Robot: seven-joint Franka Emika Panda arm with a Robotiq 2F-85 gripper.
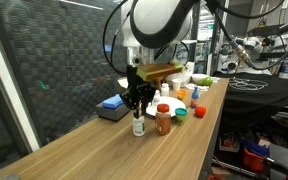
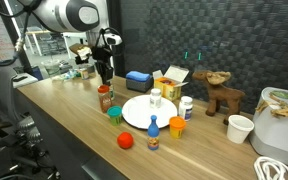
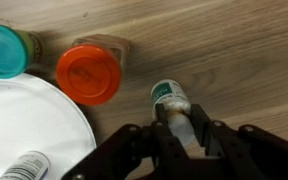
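Observation:
A small white bottle (image 3: pixel 169 97) stands on the wooden table beside an orange-lidded jar (image 3: pixel 88 74). My gripper points down over the bottle and is shut on its top, with one dark finger on either side of the pale cap. In exterior view 1 the bottle (image 1: pixel 139 126) is upright under my gripper (image 1: pixel 139 108), just left of the jar (image 1: pixel 163 120). From exterior view 2 the jar (image 2: pixel 105 97) shows, while the bottle is mostly hidden behind it and the gripper.
Close by are a green-lidded jar (image 3: pixel 6 50) and a white plate (image 3: pixel 29 110) with another white bottle (image 3: pixel 28 166) on it. A red ball (image 2: pixel 125 141), a blue bottle (image 2: pixel 152 133) and an orange cup (image 2: pixel 177 127) stand beyond. Bare table (image 1: pixel 79 150) lies left of the bottle in exterior view 1.

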